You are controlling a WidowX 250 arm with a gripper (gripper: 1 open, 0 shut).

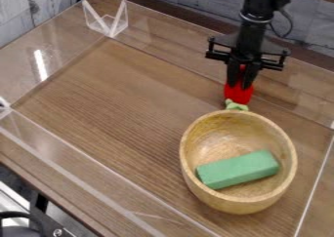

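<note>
The black gripper [240,70] hangs at upper right, shut on a red object [239,91] with a light green part [236,106] below it. It is just behind a wooden bowl [197,147] at lower right, which holds a green block [237,170]. Whether the green part touches the table or the bowl's rim is hard to tell.
The wooden table [104,104] is largely clear at left and centre. A clear plastic piece [104,19] sits at the upper left, and a wall runs along the back.
</note>
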